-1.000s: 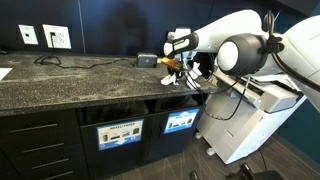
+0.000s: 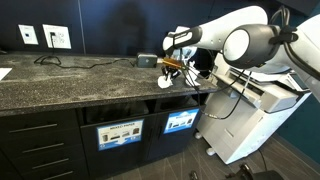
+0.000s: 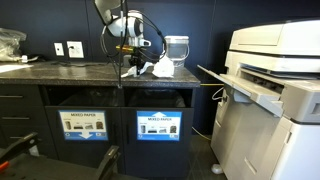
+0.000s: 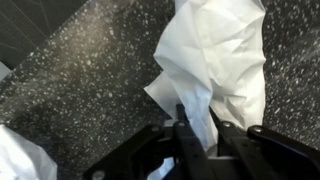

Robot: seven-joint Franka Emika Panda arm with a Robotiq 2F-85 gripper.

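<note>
A crumpled white sheet, paper or cloth (image 4: 222,55) lies bunched over the dark speckled counter in the wrist view. My gripper is shut on its near part, with the white material pinched between the two fingers. A second white piece (image 4: 22,158) sits apart at the lower left of that view. From the exterior, the gripper (image 2: 175,77) hangs low over the right end of the counter, by a small white patch (image 2: 165,83). In the other exterior view, white material (image 3: 162,68) shows beside the gripper; which piece it is, I cannot tell.
The counter (image 2: 90,84) is mostly clear to the left. Beneath it are open bins with a paper label (image 3: 84,125) and a second label (image 3: 159,126). A dark box (image 2: 147,61) stands at the back. A large white printer (image 3: 255,110) stands to the right.
The gripper has shifted slightly left and towards the counter's front edge, and the white patch beside it sits a little lower in exterior view 1. The surroundings look unchanged.
</note>
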